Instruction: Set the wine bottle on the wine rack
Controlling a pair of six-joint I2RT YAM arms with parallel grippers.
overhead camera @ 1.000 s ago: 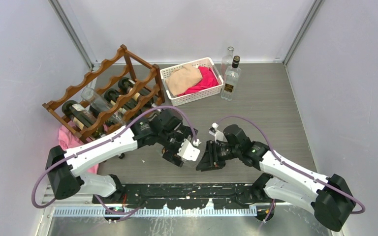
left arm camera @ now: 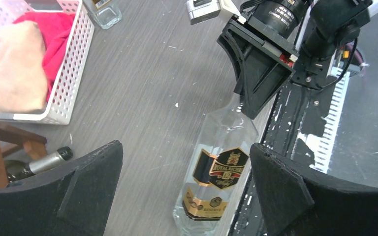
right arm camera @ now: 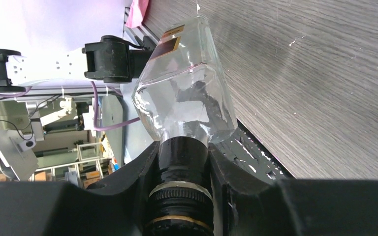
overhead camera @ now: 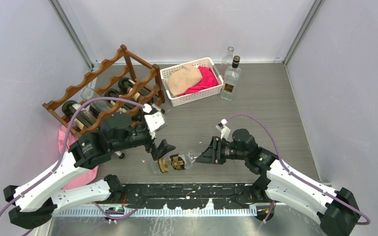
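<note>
A clear glass bottle with black-and-gold labels [overhead camera: 177,162] lies roughly level over the front of the table. My right gripper [overhead camera: 203,159] is shut on the bottle's black-capped neck [right arm camera: 183,160], and the bottle's base points left. My left gripper [overhead camera: 160,150] stands open beside the bottle's base end, nothing held. In the left wrist view the bottle [left arm camera: 221,169] shows beyond and between the spread fingers, apart from the left one. The wooden wine rack [overhead camera: 156,77] stands at the back left with several bottles in it, partly covered by my left arm.
A white basket [overhead camera: 192,100] with beige and red cloths sits right of the rack. Two clear bottles stand at the back; the nearer is labelled [overhead camera: 230,83]. A pink cloth [overhead camera: 81,179] lies front left. The table's right side is clear.
My left gripper has drawn away leftward from around the bottle, uncovering its labels. The right gripper has shifted slightly right and stays at the bottle's neck.
</note>
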